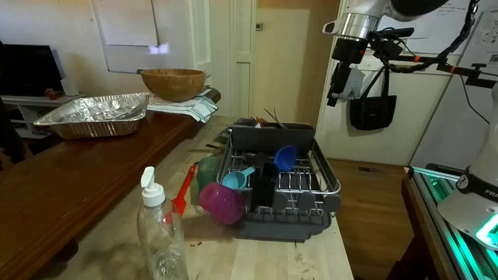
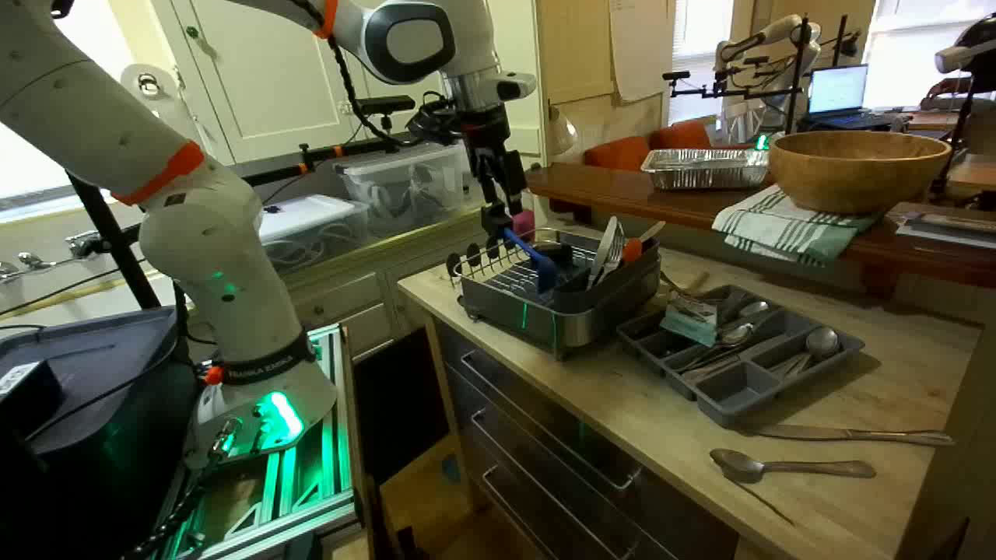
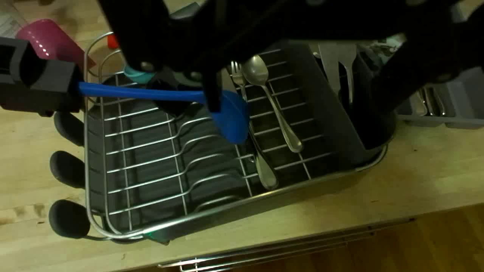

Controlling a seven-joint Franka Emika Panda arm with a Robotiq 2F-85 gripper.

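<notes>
My gripper (image 1: pixel 332 97) hangs high on the robot side of the dish rack (image 1: pixel 327 172), fingers downward. In the second exterior view the gripper (image 2: pixel 509 194) appears over the rack's far end. Its fingers are open, with nothing seen held. A blue spoon (image 3: pixel 233 118) lies across the rack below it; its long handle runs into a chunky black block (image 3: pixel 43 84) past the wire rim. Dark gripper parts cross the top of the wrist view and hide some of the rack. A metal spoon (image 3: pixel 276 106) and a fork (image 3: pixel 261 165) rest on the wires.
A pink cup (image 1: pixel 221 203), a turquoise scoop (image 1: pixel 236 179) and a red utensil (image 1: pixel 183 189) crowd the rack's side. A clear pump bottle (image 1: pixel 161 238) stands in front. Beyond the rack lies a grey cutlery tray (image 2: pixel 794 383), with loose cutlery on the counter.
</notes>
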